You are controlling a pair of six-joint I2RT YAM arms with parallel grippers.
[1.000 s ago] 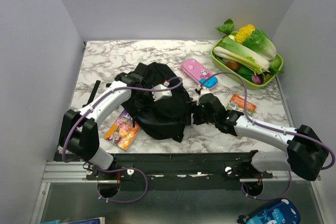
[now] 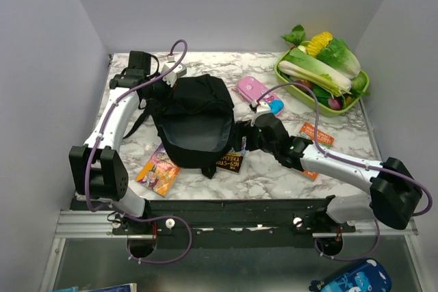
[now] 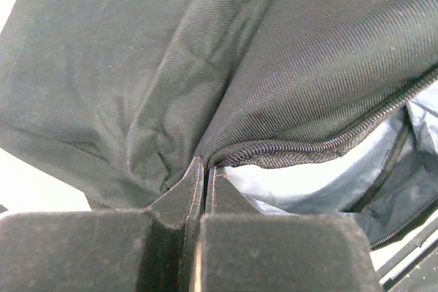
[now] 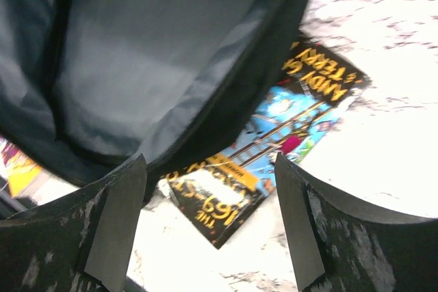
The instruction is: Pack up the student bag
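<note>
The black student bag (image 2: 195, 152) lies in the middle of the table, its grey lining showing through the wide mouth. In the left wrist view my left gripper is shut on the zipped edge of the bag's black fabric. From above, that gripper's tips are hidden by the arm at the bag's upper left. My right gripper is open beside the bag's right rim, with nothing gripped. A dark-covered book (image 4: 222, 193) lies partly under the bag. To the left is a colourful book (image 2: 161, 171); a pink pencil case (image 2: 256, 90) lies behind right.
An orange booklet (image 2: 316, 133) lies at right, partly behind the right arm. The green basket (image 2: 279, 73) of vegetables fills the back right corner. A blue patterned case (image 2: 356, 277) sits beyond the table's front edge. Bare marble shows at the front right.
My left gripper has moved back and left, drawing the bag's upper fabric with it. The mouth has opened and the dark book has come into view. The right gripper has shifted slightly left.
</note>
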